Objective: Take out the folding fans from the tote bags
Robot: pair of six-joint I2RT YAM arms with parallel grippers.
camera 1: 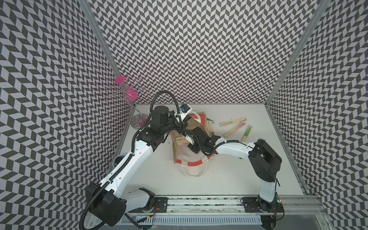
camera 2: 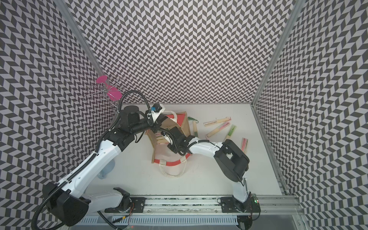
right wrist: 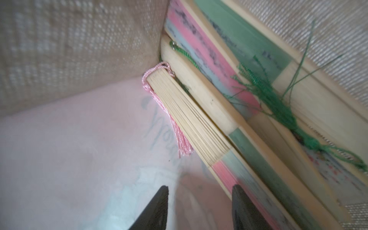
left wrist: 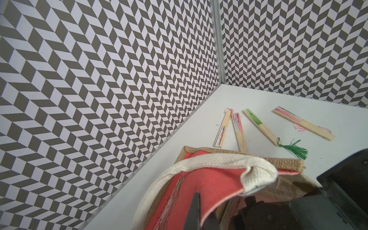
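The burlap tote bag lies open in the middle of the table, red-trimmed with white handles. My left gripper is shut on its red rim beside the knotted handle. Inside the bag, the right wrist view shows several folding fans stacked along one wall. Nearest is a bamboo fan with a pink tassel; beyond it lie a green-ended fan and others under a green tassel. My right gripper reaches inside with fingers apart, one finger overlapping the nearest fan's coloured end, nothing clearly between.
Several folding fans lie loose right of the bag, among them a green-ended fan and a pink-ended fan. A wire stand with pink discs is at the back left. The front right table is clear.
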